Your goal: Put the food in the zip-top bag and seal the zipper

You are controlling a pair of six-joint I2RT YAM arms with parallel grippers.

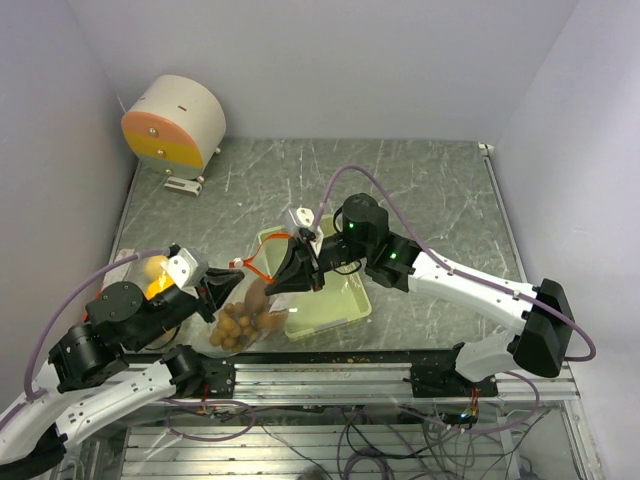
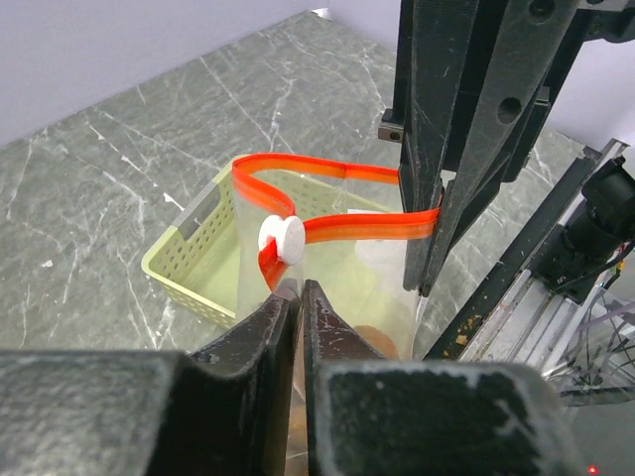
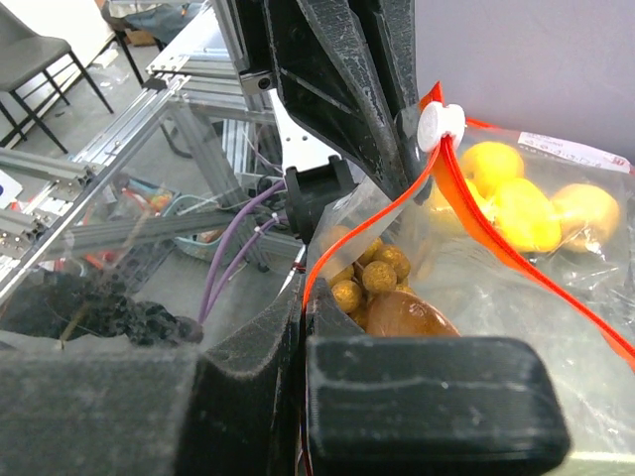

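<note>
The clear zip top bag (image 1: 250,316) stands with its mouth parted and an orange zipper (image 2: 369,227) round the rim. A white slider (image 2: 284,237) sits at one corner of the zipper. Brown round food (image 3: 379,280) lies inside the bag. My left gripper has its fingertips together on the bag's film just below the slider; how tightly they pinch is hard to see. Across the mouth, my right gripper (image 1: 283,284) is shut on the orange rim, which runs in between its fingers.
Behind the bag lies a pale green basket (image 1: 330,315), empty where it shows. A bag of yellow food rests to the left, partly under the left arm. A rounded bread box (image 1: 172,130) stands at the back left. The right side of the table is clear.
</note>
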